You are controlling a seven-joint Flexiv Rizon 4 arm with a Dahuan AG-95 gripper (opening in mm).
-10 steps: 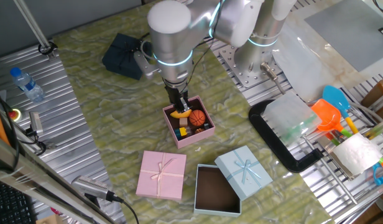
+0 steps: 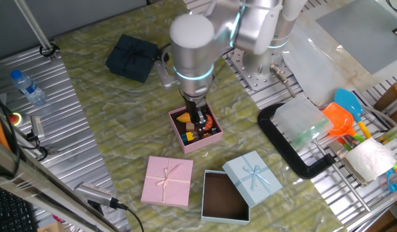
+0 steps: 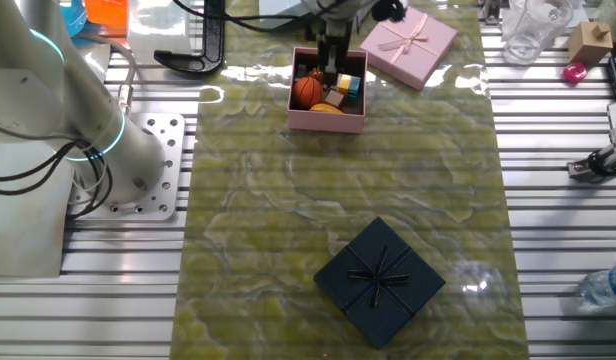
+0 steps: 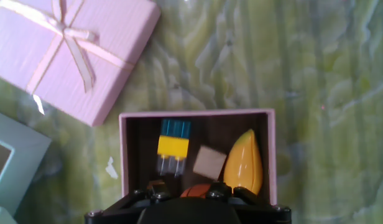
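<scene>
In the pink open box (image 2: 216, 140) lie an orange basketball (image 3: 308, 92), a yellow banana-like toy (image 4: 244, 163), a plain wooden cube (image 4: 209, 163) and a yellow-and-teal block piece (image 4: 173, 147). My gripper (image 2: 200, 121) points down into this box, over the ball side. From the wrist, only a sliver of the ball shows between the dark fingers, which stand apart at the lower edge. Whether they touch the ball is hidden.
A pink lid with a bow (image 2: 167, 181) lies near the box. Beyond it is an empty pale blue box (image 2: 225, 197), its lid (image 2: 253, 178) leaning over one edge. A dark gift box (image 3: 379, 282) sits apart on the green cloth (image 3: 258, 240), which is mostly clear.
My gripper has shifted right across the pink box, from above the banana toy past the wooden cube to the ball, which it now partly covers. The boxes and lids have stayed put.
</scene>
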